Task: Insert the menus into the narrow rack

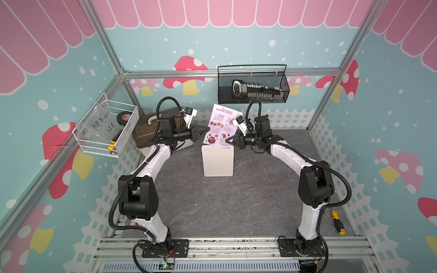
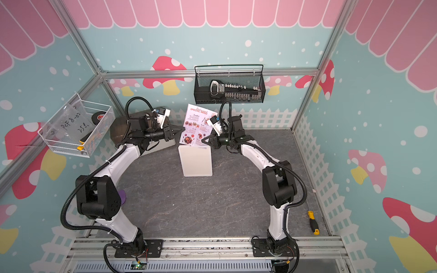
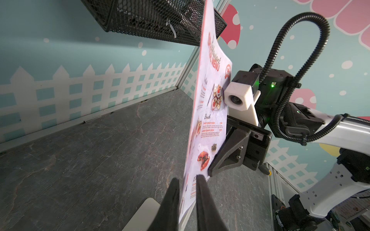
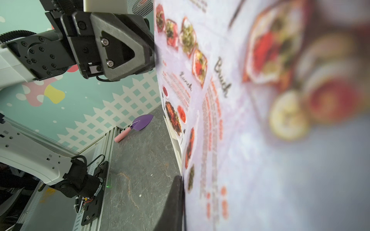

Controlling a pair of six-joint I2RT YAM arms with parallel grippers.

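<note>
Printed sheets headed "Special Menu" (image 1: pixel 223 122) stand tilted to the right above the white rack (image 1: pixel 217 161), their lower edge at its top. Whether that edge is inside the slot is unclear. My left gripper (image 1: pixel 208 130) is at the menu's left side. In the left wrist view its fingers (image 3: pixel 169 204) stand apart, one on each side of the menu (image 3: pixel 206 127), with a gap showing. My right gripper (image 1: pixel 227 140) is shut on the menu's lower right edge. The right wrist view shows one dark finger (image 4: pixel 174 204) against the menu; the other is hidden behind it.
A black mesh basket (image 1: pixel 253 93) hangs on the back wall, and a white wire basket (image 1: pixel 107 127) on the left. Behind my left arm sits a brown case (image 1: pixel 146 131). A yellow-handled tool (image 1: pixel 338 223) lies front right. The front table (image 1: pixel 227 207) is clear of tools between the arms' bases.
</note>
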